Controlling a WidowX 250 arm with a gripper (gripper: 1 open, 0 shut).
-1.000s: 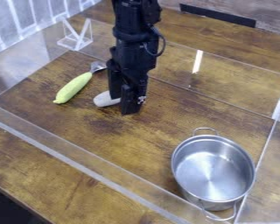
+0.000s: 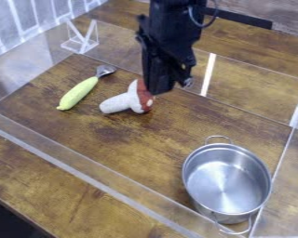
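Observation:
My black gripper (image 2: 156, 82) hangs at the upper middle, over a white cylindrical object with a red end (image 2: 120, 101) lying on the wooden table. Its fingers are near the red end; whether they touch it or how far apart they are, I cannot tell. A pale yellow-green corn cob (image 2: 78, 91) lies to the left, with a metal utensil (image 2: 104, 71) behind it. A steel pot (image 2: 226, 181) stands at the lower right.
Clear plastic walls (image 2: 287, 164) surround the work area. The wooden surface (image 2: 127, 158) is bare in the front middle. A clear plastic stand (image 2: 79, 37) sits at the back left.
My gripper has moved up and slightly right, uncovering the white object and its red end, which still lie on the table. The pot and corn have not moved.

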